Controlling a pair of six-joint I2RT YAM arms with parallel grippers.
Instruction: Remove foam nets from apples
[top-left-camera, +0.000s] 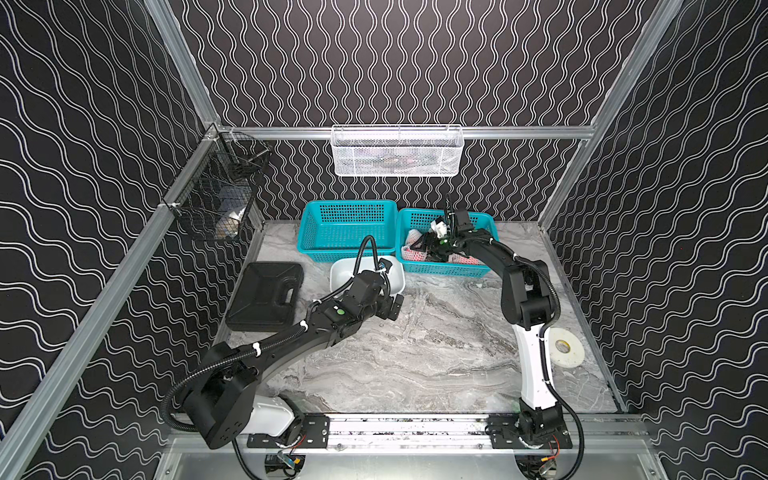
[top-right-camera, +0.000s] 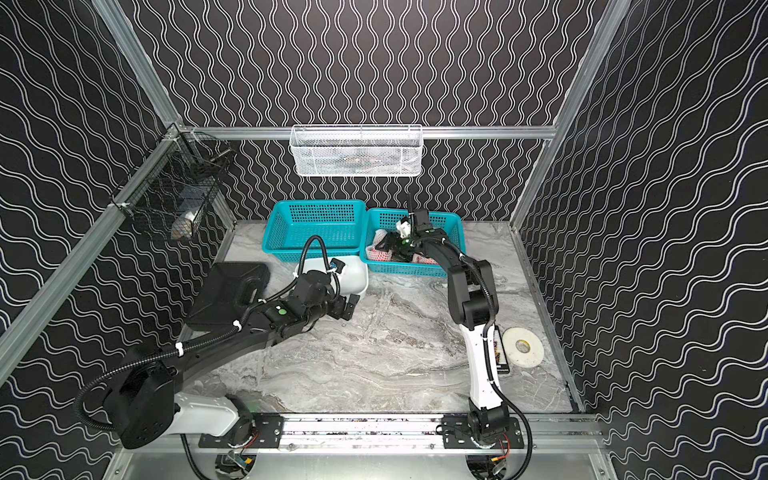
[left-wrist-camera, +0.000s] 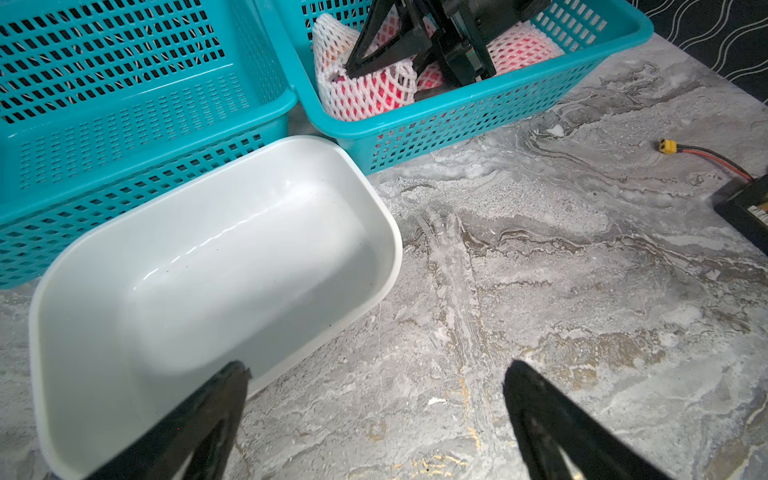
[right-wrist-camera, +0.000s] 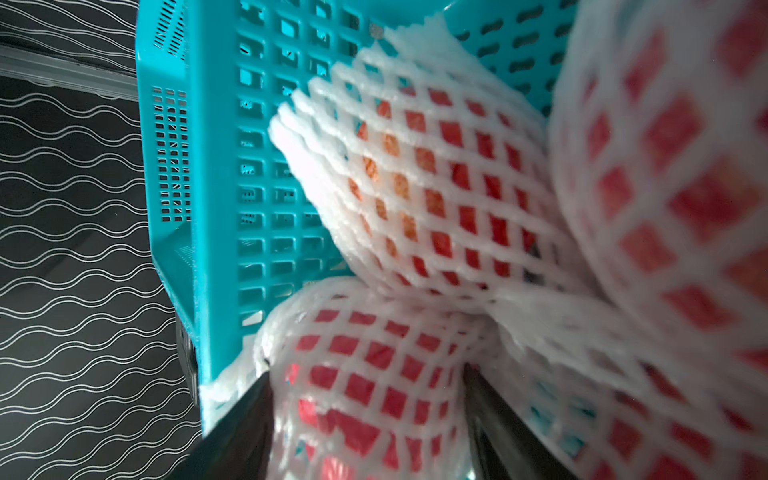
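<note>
Red apples in white foam nets (right-wrist-camera: 432, 184) fill the right teal basket (left-wrist-camera: 504, 88). My right gripper is down inside it, fingers around a netted apple (right-wrist-camera: 360, 376) at the basket's near left, part open; whether it grips the apple is unclear. My left gripper hangs open and empty over the front right of the white tray (left-wrist-camera: 256, 240), its fingers framing tray edge and bare table.
An empty teal basket (top-left-camera: 348, 220) stands left of the full one. A black case (top-left-camera: 264, 296) lies at the left, a tape roll (top-left-camera: 567, 347) at the right. The front middle table is clear.
</note>
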